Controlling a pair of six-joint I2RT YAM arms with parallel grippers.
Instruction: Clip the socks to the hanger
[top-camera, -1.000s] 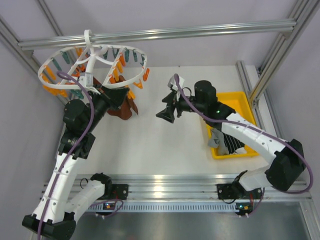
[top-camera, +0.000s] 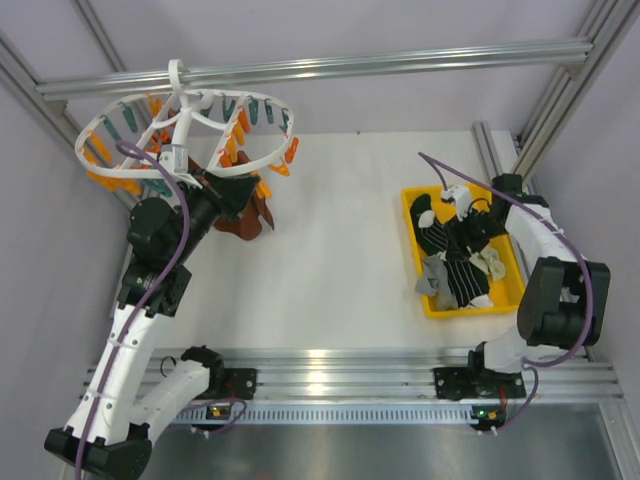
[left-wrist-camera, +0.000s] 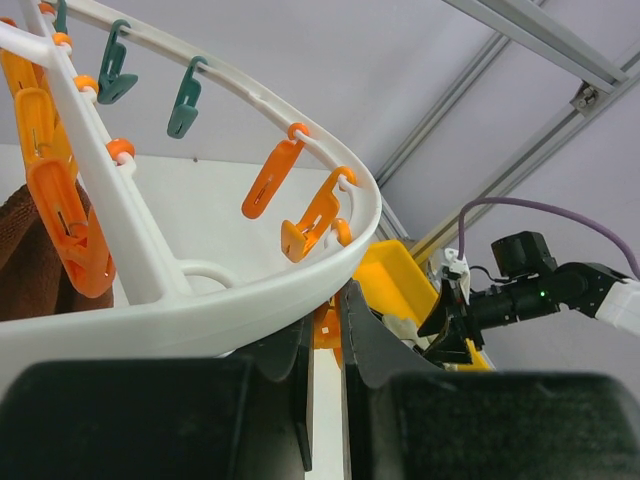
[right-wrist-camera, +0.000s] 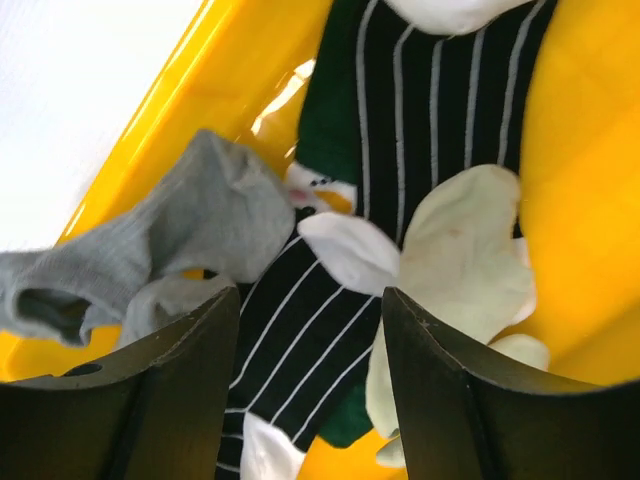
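The white round hanger (top-camera: 268, 160) with orange and green clips hangs from the rail at the upper left. A brown sock (top-camera: 240, 222) hangs below it. At the hanger's near rim, my left gripper is shut on an orange clip (left-wrist-camera: 322, 330), mostly hidden by the fingers. Over the yellow bin (top-camera: 412, 265), my right gripper is part open, nothing held between its fingers. Below it lie a black-and-white striped sock (right-wrist-camera: 300, 345), a grey sock (right-wrist-camera: 215, 215), a cream sock (right-wrist-camera: 460, 245) and another striped, dark green sock (right-wrist-camera: 385, 120).
A metal rail (top-camera: 400, 62) crosses above the work area. Between hanger and bin, the white table (top-camera: 335, 240) is clear. Purple cables (top-camera: 545, 215) run along both arms.
My right arm has swung from the middle of the table to the right, and its gripper is now over the yellow bin. My left arm has stayed at the hanger.
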